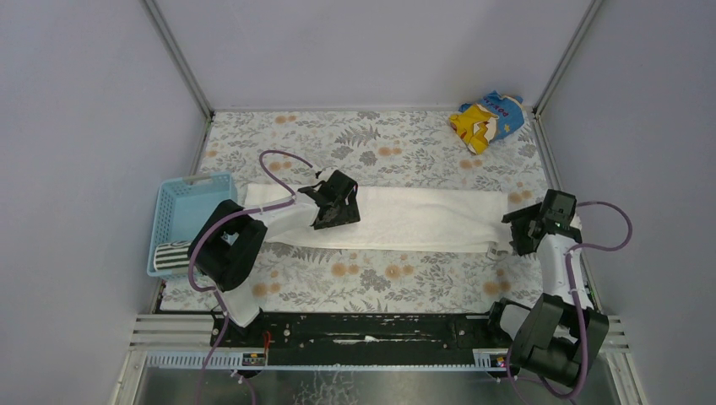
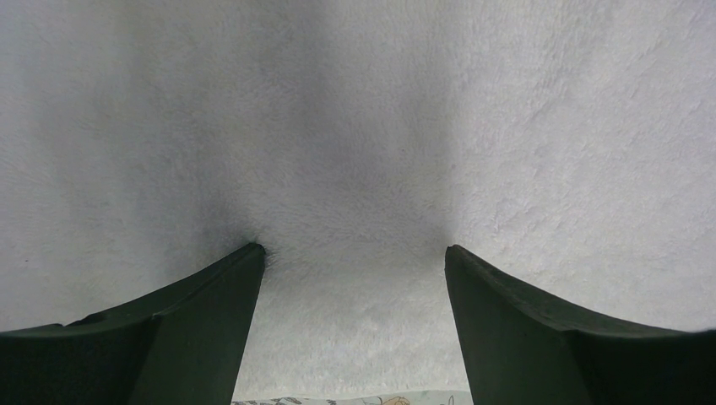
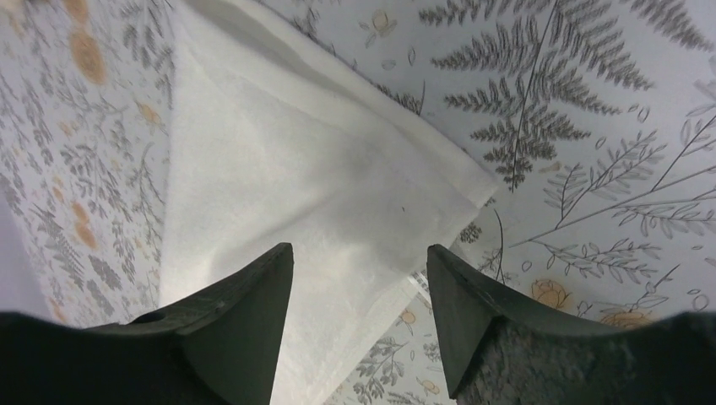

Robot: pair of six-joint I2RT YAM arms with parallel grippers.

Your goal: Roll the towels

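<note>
A white towel (image 1: 414, 219) is spread as a long strip across the table. My left gripper points down over its left half, fingers parted with cloth beneath. In the left wrist view a soft crease runs through the towel (image 2: 363, 169) between the fingertips, and I see nothing gripped. My right gripper (image 1: 512, 234) is at the towel's right end. The right wrist view shows that gripper open above the towel's folded end (image 3: 338, 186), where one layer lies slightly off another and a small tag shows near the right finger.
A light blue basket (image 1: 181, 211) at the left holds a striped rolled cloth (image 1: 171, 256). At the back right lies a blue and yellow bag (image 1: 490, 121). The patterned table is clear in front of the towel.
</note>
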